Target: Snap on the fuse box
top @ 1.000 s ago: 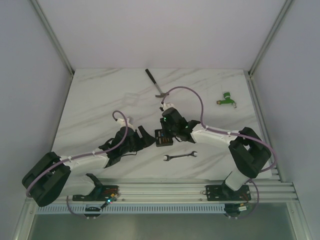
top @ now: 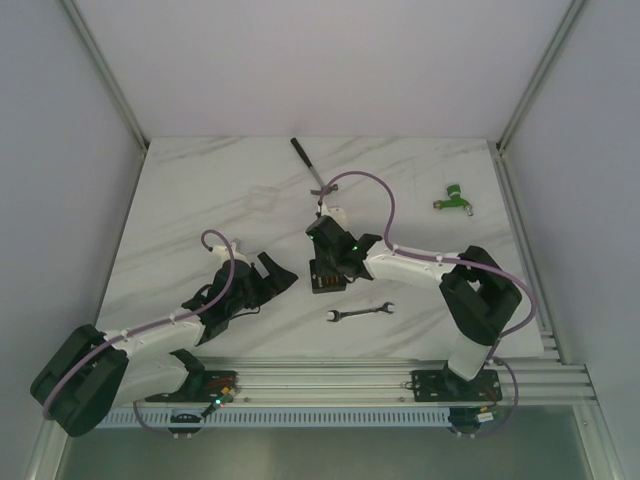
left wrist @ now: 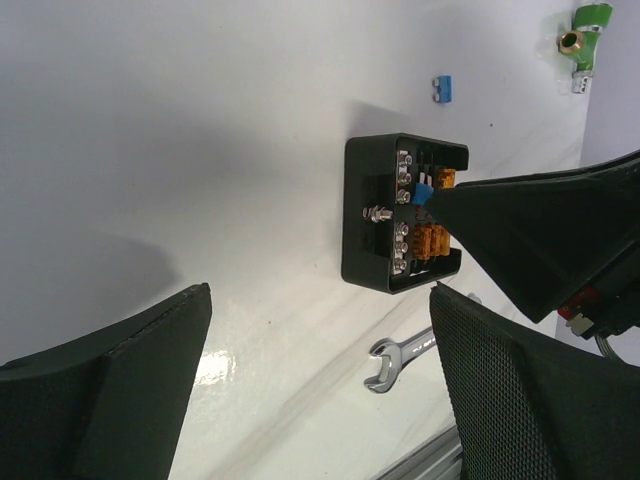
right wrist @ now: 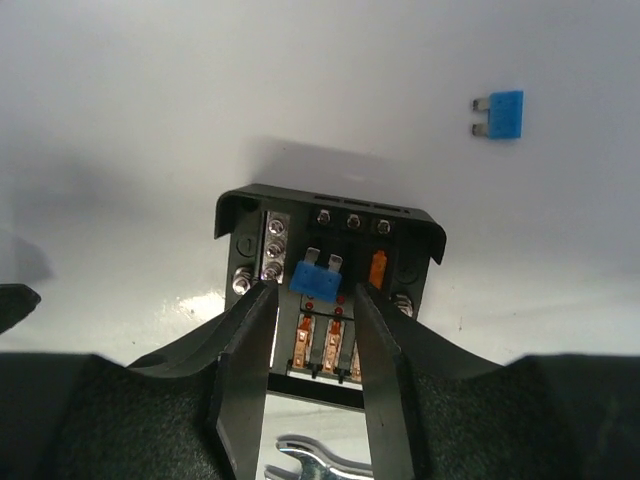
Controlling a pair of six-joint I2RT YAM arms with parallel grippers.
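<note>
The black fuse box (left wrist: 370,250) lies on the white table with orange fuses (right wrist: 332,345) in it. A blue fuse (right wrist: 315,282) sits over its middle, tilted flat; whether it is seated I cannot tell. My right gripper is open over the box, its fingertips near that fuse. My left gripper is open left of the box, with bare table between its fingers.
A second blue fuse (right wrist: 505,115) lies beyond the box. A wrench (top: 360,312) lies in front, a hammer (top: 310,165) at the back and a green tap fitting (top: 453,200) at the back right.
My left arm has drawn back to the left, away from the box. My right arm has shifted slightly over the box.
</note>
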